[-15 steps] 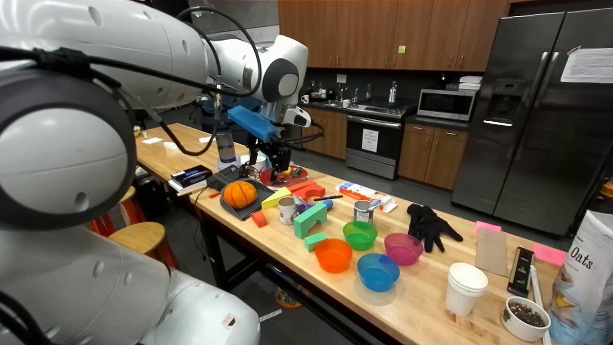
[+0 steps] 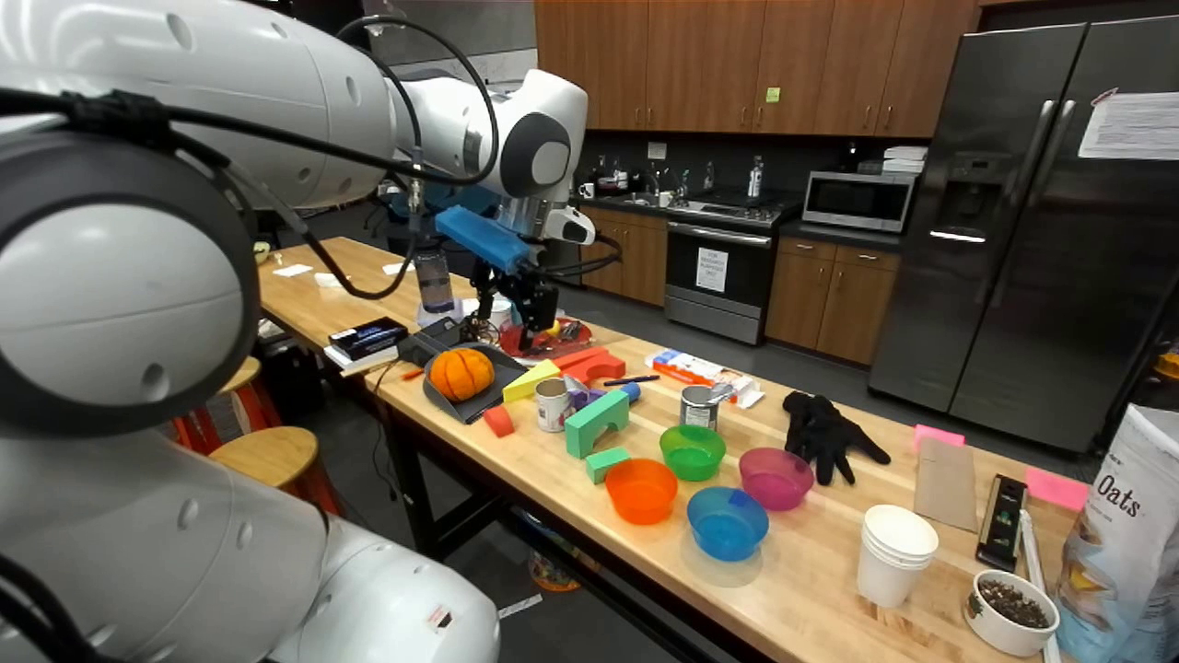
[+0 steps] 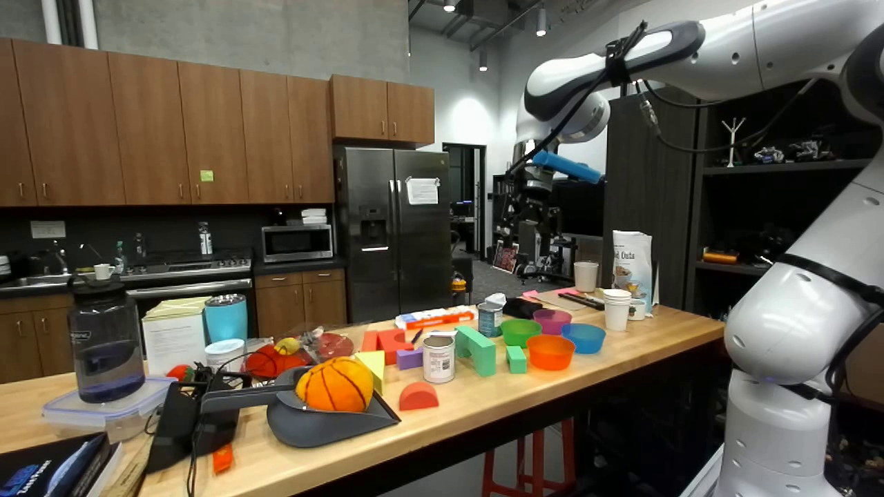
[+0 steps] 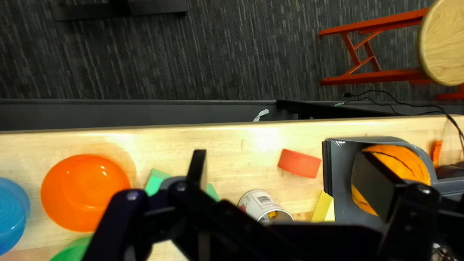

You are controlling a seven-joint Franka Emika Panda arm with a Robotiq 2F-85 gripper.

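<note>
My gripper is open over the table, its two dark fingers wide apart with nothing held between them. Well below the gap, on the wood, lie a red block (image 4: 299, 163) and a white can (image 4: 264, 206) with its open top visible. The orange pumpkin-like ball (image 2: 461, 375) rests in a grey dustpan (image 3: 311, 427); one finger partly covers it in the wrist view. A green arch block (image 2: 597, 424) and a smaller green block (image 2: 607, 463) stand near the can. In the second exterior view the gripper (image 3: 531, 252) hangs high, clear of the tabletop.
Orange (image 2: 641, 491), blue (image 2: 727, 523), green (image 2: 693, 453) and pink (image 2: 776, 479) bowls cluster mid-table. White cups (image 2: 896, 554) and an oats bag (image 2: 1129, 541) stand at the right end. A water bottle (image 3: 106, 339) rises at the far end. Bare wood lines the front edge.
The arm's far end has shifted very slightly left in the first exterior view. Objects on the table have not visibly moved.
</note>
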